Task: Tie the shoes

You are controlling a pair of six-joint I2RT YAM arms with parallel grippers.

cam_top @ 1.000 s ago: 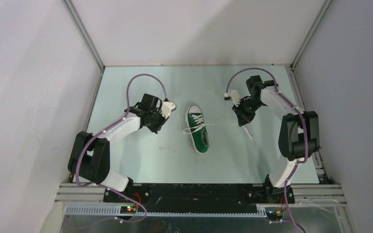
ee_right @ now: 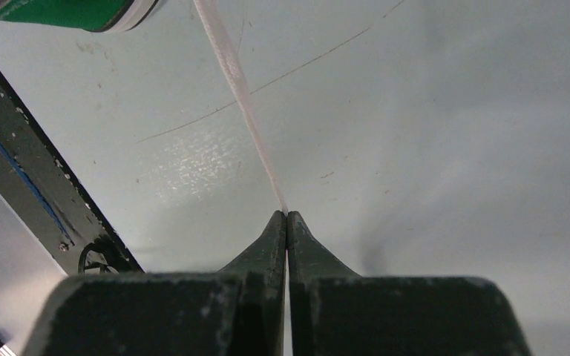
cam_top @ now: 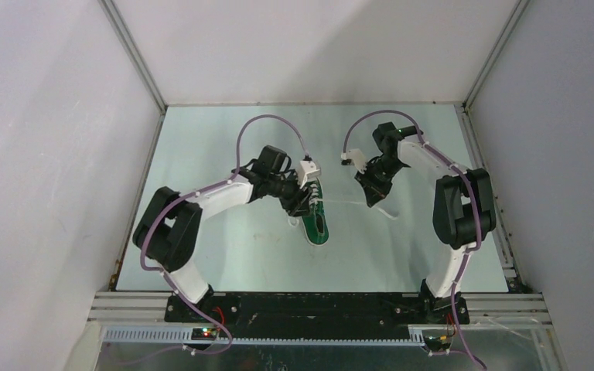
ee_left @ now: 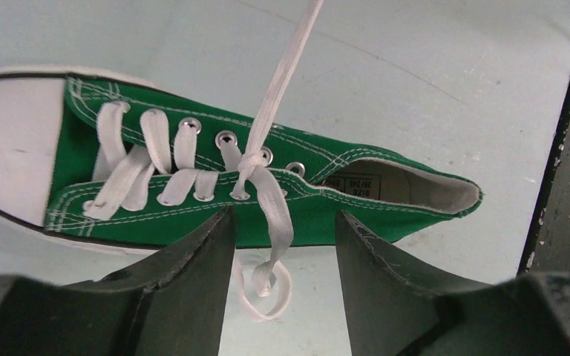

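Note:
A green canvas sneaker (cam_top: 315, 224) with white laces stands mid-table, toe away from the front edge. In the left wrist view a knot (ee_left: 252, 162) sits at the upper eyelets; one lace end (ee_left: 271, 208) drapes down, looped beside the shoe. My left gripper is open over the shoe, the draped lace between but below its fingers. My right gripper is shut on the other lace (ee_right: 241, 96), stretched straight from the shoe toward the right; in the top view its tail lies on the table.
The white tabletop (cam_top: 232, 255) is clear around the shoe. A dark rail (cam_top: 317, 313) runs along the front edge; walls enclose both sides and the back.
My left gripper has opened and moved right, over the shoe. The right gripper has shifted slightly left with the lace.

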